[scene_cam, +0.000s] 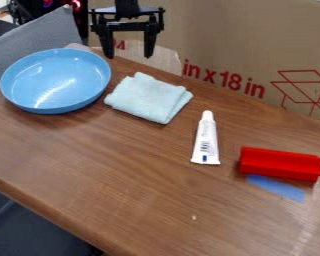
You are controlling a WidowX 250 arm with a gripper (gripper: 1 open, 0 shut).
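My gripper [128, 50] hangs open at the top, above the back edge of the table, just behind the blue bowl and folded cloth, with nothing between its fingers. The blue bowl [53, 78] sits at the left. A pale blue folded cloth [148, 97] lies to its right. A white tube [206, 139] lies upright along the view's depth, right of the cloth. A red block [280, 164] lies at the right, beside a blue tape strip [275, 186].
A cardboard box [243, 50] stands along the back. Grey padding [23, 45] is at the far left. The front and middle of the wooden table [136, 190] are clear.
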